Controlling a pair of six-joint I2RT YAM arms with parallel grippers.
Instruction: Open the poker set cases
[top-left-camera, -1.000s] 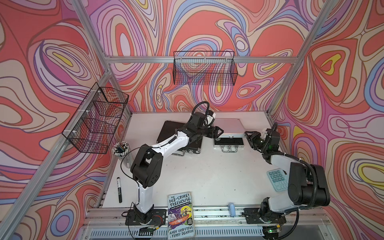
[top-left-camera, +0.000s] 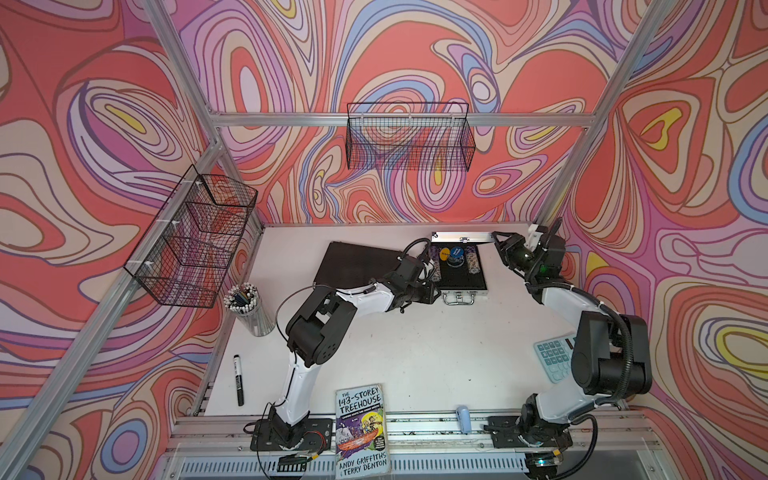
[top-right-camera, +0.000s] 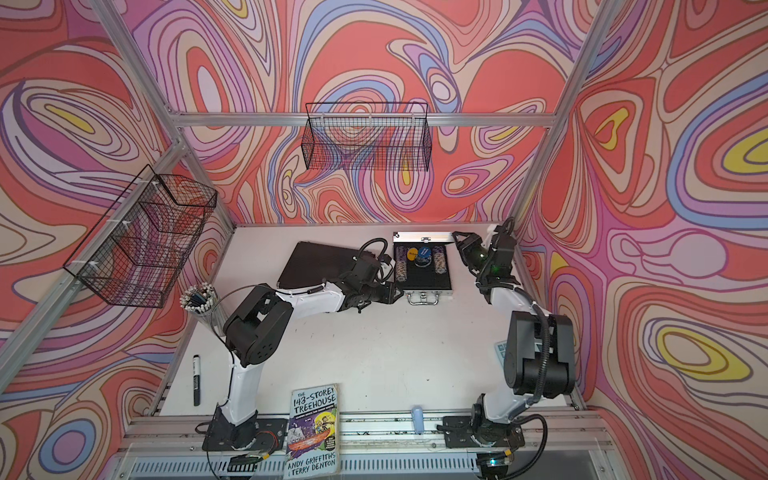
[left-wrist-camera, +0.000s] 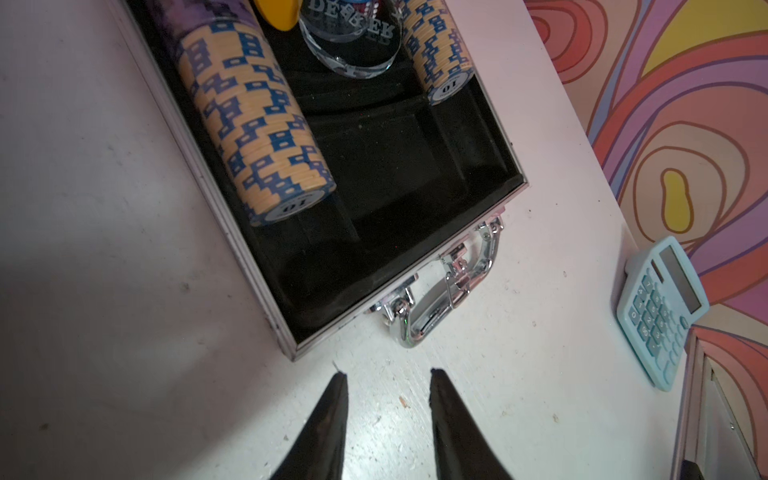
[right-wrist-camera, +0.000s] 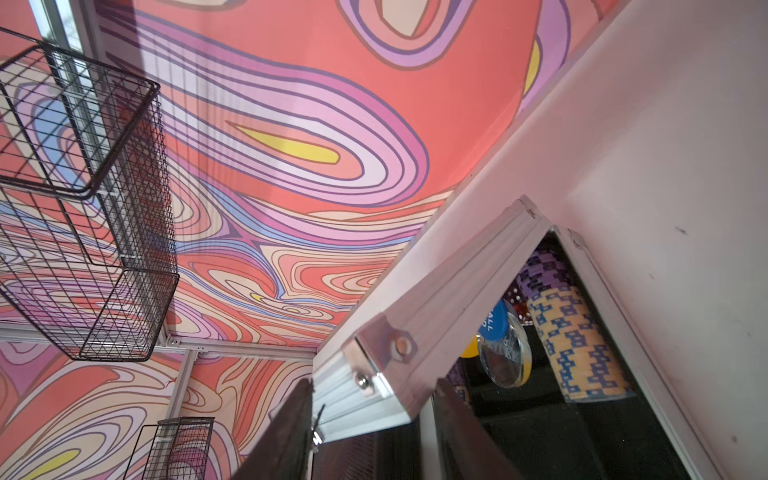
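Observation:
The silver poker case (top-left-camera: 462, 285) stands with its lid (top-left-camera: 462, 237) swung up and back, nearly upright. Inside are stacks of patterned chips (left-wrist-camera: 256, 136), a clear dealer disc (left-wrist-camera: 352, 48) and a black lining. At the lid's right corner, my right gripper has its fingers apart, one on each side of the metal edge; firm contact cannot be made out. My left gripper is open and empty, near the case's front left corner. A black case (top-left-camera: 356, 264) lies closed on the left, partly hidden by my left arm.
A calculator (top-left-camera: 554, 357) lies at the right and a pen holder (top-left-camera: 249, 308) stands at the left. The table (top-left-camera: 432, 360) in front of the silver case is clear. Wire baskets (top-left-camera: 409, 144) hang above the back.
The silver case's lid has risen from slightly ajar to nearly upright, exposing the chips. My right gripper moved up and back with its corner. My left gripper came down toward the front.

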